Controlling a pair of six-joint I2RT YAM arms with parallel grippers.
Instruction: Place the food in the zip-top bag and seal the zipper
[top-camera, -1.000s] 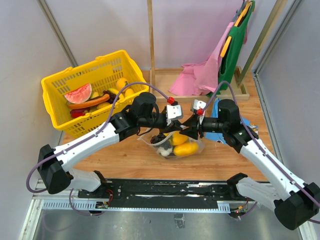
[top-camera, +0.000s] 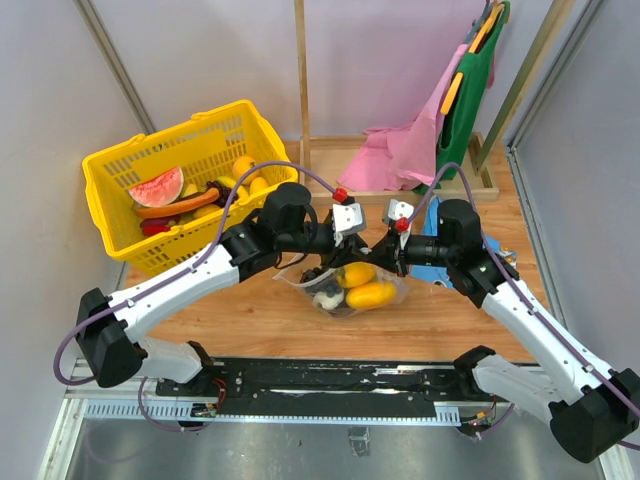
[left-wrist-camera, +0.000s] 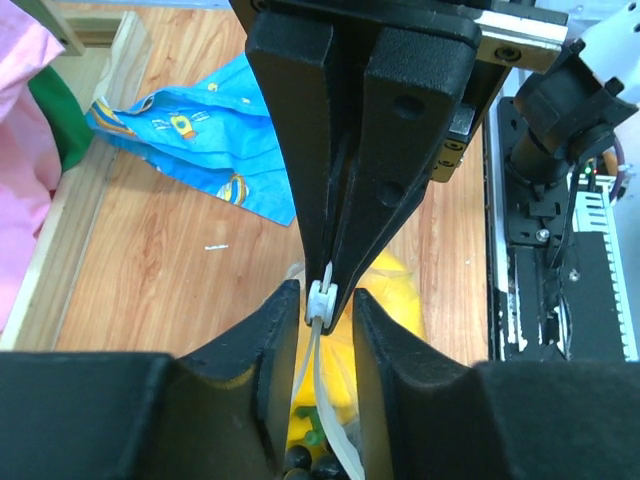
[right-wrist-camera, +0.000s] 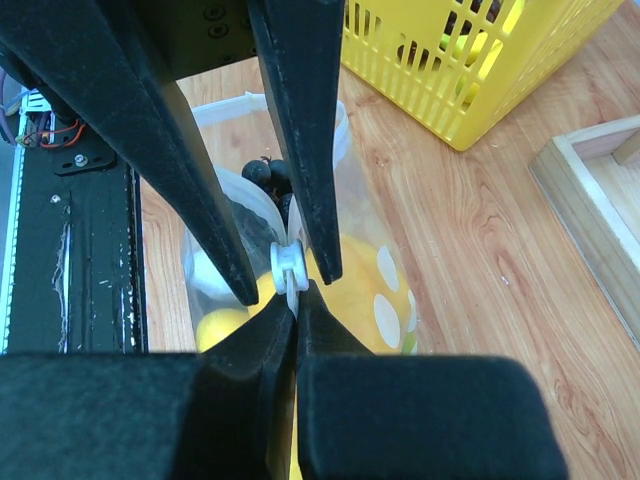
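Note:
The clear zip top bag (top-camera: 335, 295) stands mid-table holding yellow foods (top-camera: 370, 295), dark round pieces and a white piece. Both grippers meet over its top. My left gripper is open, a finger on each side of the small white zipper slider (right-wrist-camera: 288, 265). My right gripper (top-camera: 385, 255) is shut at the slider; in the left wrist view the slider sits at its fingertips, and whether it is pinched is hard to tell. The bag's white zipper strip runs down from the slider.
A yellow basket (top-camera: 120, 200) of food is at back left. A wooden rack (top-camera: 330, 160) with pink and green cloths stands behind. A blue printed item (left-wrist-camera: 200, 130) lies right of the bag. The front table is clear.
The right gripper has shifted very slightly at the bag's top since a second ago; otherwise little has moved.

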